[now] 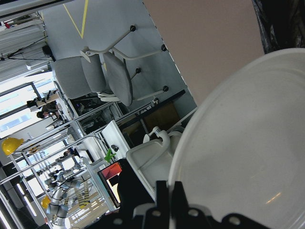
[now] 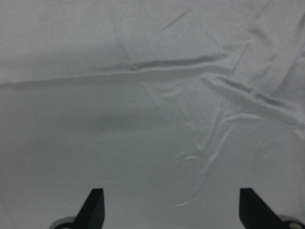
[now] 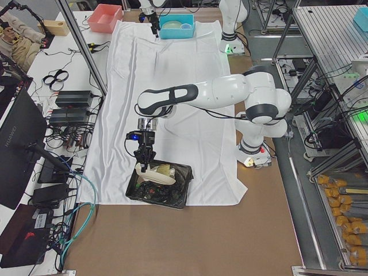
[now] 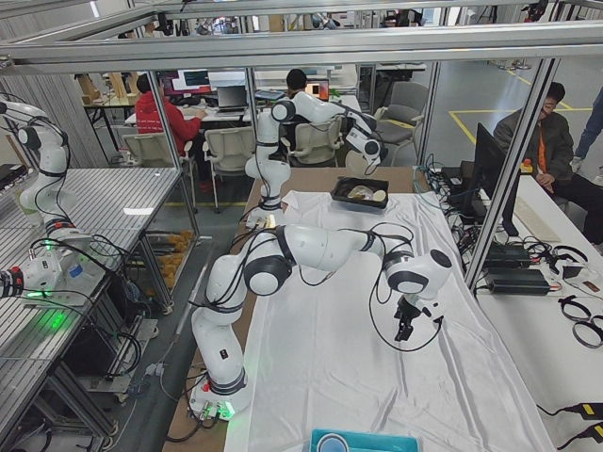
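A white plate [image 3: 160, 177] [image 1: 243, 138] is held tilted on edge by my left gripper [image 3: 144, 163], which is shut on its rim, over a black lined bin [image 3: 172, 198] [image 4: 347, 198]. Pale scraps [image 3: 164, 169] show in the bin behind the plate. In the right wrist view my right gripper stands open over the white cloth [image 2: 152, 119], nothing between its fingers.
A blue tub [image 3: 177, 33] [image 4: 377, 443] with dishes lies at the far end of the cloth, beside the right arm. A pink container [image 3: 105, 18] is on the side table, where cables and equipment crowd. Mid-cloth is clear.
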